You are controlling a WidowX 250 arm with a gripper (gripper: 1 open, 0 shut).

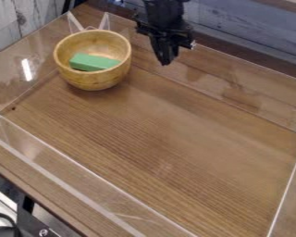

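Note:
The black gripper (163, 44) hangs over the back of the wooden table, right of a yellow bowl (107, 79), its tip pointing down. It looks shut, with nothing visible between its fingers. A green block (92, 62) lies inside the bowl across its middle, apart from the gripper.
The wooden tabletop (176, 148) is bare across the middle, front and right. A pale wall runs along the back, and the table's edge shows at the left.

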